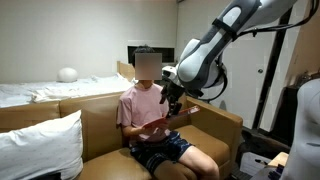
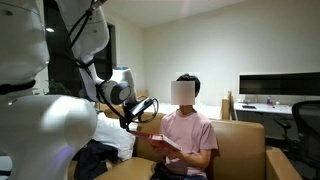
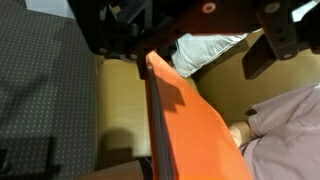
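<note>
A person in a pink shirt (image 1: 143, 103) sits on the tan couch, holding a flat reddish-orange object (image 3: 195, 130), perhaps a book or folder, over the lap. Its dark edge runs up the wrist view. Above it, my gripper is open, its dark fingers wide apart. The object's narrow far end shows beneath the gap, closer to the left finger (image 3: 125, 32); whether it touches is unclear. From the side, the gripper (image 1: 173, 104) hangs just over the object, in front of the person's chest. Exterior view 2 also shows the object (image 2: 160, 146) below the gripper.
The tan couch (image 1: 99, 127) has a white pillow (image 1: 42, 150) at its left end. Behind it lies a white bed-like surface (image 1: 75, 88). In exterior view 2, a desk (image 2: 270, 107) stands at the back right. The person's hands and legs are close beneath the gripper.
</note>
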